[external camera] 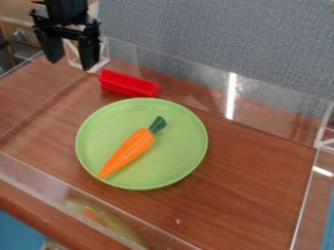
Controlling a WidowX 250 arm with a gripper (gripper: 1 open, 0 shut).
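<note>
My black gripper (pixel 70 49) hangs at the top left of the camera view, open, above the back left of the wooden tray, left of and higher than a red block (pixel 129 85). A green plate (pixel 177 156) lies in the middle of the tray with an orange carrot (pixel 129 151) with a green top on it.
Clear walls ring the tray (pixel 248 195), with a grey padded panel behind it. The right part of the tray and the area left of the plate are bare. A blurry yellowish shape shows at the front left wall.
</note>
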